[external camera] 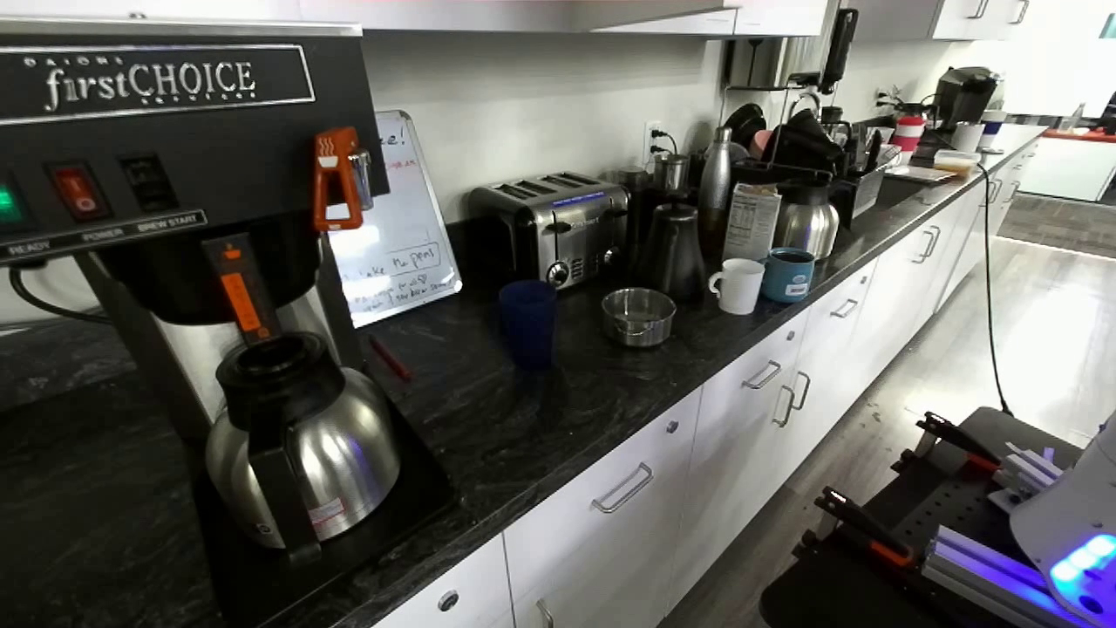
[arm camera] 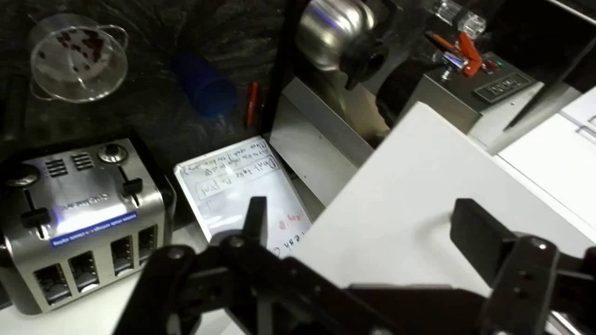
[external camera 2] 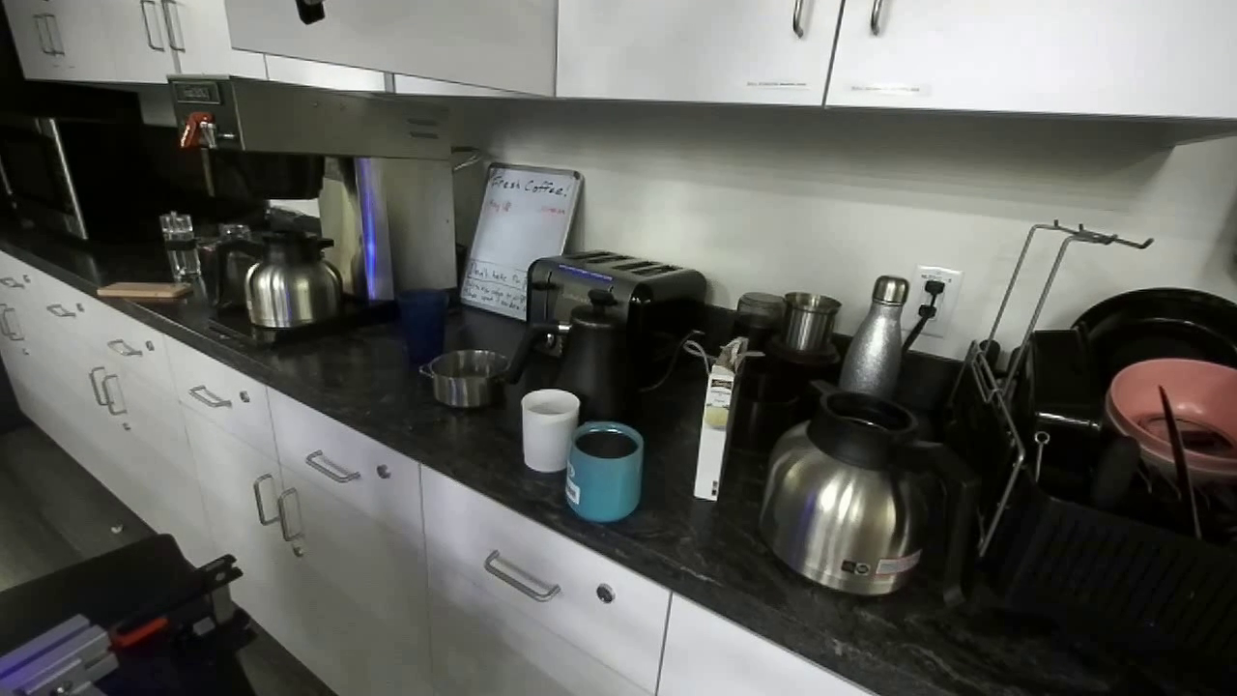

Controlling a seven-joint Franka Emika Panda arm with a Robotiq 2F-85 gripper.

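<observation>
In the wrist view my gripper stands open, with a wide gap and nothing held between its fingers. Below it are the toaster point(arm camera: 84, 217), the small whiteboard point(arm camera: 246, 190), a red pen point(arm camera: 252, 104) and a blue cup point(arm camera: 215, 95). A clear two-handled pot point(arm camera: 78, 58) has dark red bits inside. At the top of exterior view 2, a dark fingertip shows in front of the upper cabinets, well clear of the counter. A white mug point(external camera: 738, 286) and a teal mug point(external camera: 787, 274) stand near the counter's front edge.
A white upper cabinet point(arm camera: 413, 206) fills the space behind the open fingers in the wrist view. The coffee maker point(external camera: 157, 136) with its steel carafe point(external camera: 314, 450) occupies one end. A second carafe point(external camera 2: 841, 499) stands beside the dish rack point(external camera 2: 1090, 580). Bare counter point(external camera: 502, 419) lies before the blue cup.
</observation>
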